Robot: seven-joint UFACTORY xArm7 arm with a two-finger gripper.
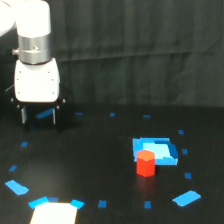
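Note:
At the upper left, the white arm holds my gripper (38, 116) low over the dark table. Its two dark fingers point down and stand wide apart, with nothing visible between them. A red block (146, 163) with flat sides stands right of the middle. Behind it is a small blue tray (168, 160) with a pale inside, its near left part hidden by the block. The gripper is far to the left of both and farther back.
A cream-coloured object (54, 213) is cut off by the bottom edge at left. Flat blue tape marks (186, 198) dot the table. Dark curtain (130, 50) closes off the back. The table's middle is clear.

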